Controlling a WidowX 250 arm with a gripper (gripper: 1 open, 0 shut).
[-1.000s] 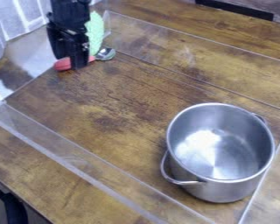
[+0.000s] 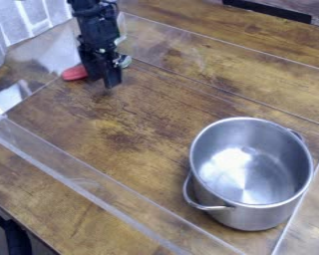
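My black gripper (image 2: 104, 70) reaches down at the top left of the wooden table, over a red object (image 2: 73, 73) that lies there, with a pale green item behind it, mostly hidden by the arm. Whether the fingers are open or shut is too small and dark to tell. A large steel pot (image 2: 249, 169) with side handles stands at the lower right, empty and well apart from the gripper.
Clear plastic borders (image 2: 83, 189) run along the table's sides. The middle and upper right of the wooden surface (image 2: 149, 120) are clear. A light curtain hangs at the upper left.
My gripper has moved right from the left side, now covering more of the green item and the metal piece beside the red object. The pot has not moved.
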